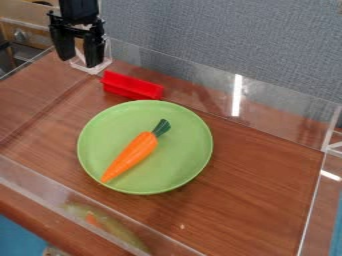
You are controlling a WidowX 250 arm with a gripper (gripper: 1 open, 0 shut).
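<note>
My gripper (76,45) is at the top left, black, raised over the back left corner of the wooden table by a small white object, its fingers apart and pointing down. An orange carrot with green leaves (134,154) lies on a green plate (187,150) in the middle of the table. A long, angular red object (132,86) lies behind the plate, to the right of and below my gripper.
Clear low walls edge the wooden table (254,190), with a grey backdrop (227,45) behind. Bare wood is free right of the plate. Something yellowish and orange shows through the clear front strip, too unclear to name.
</note>
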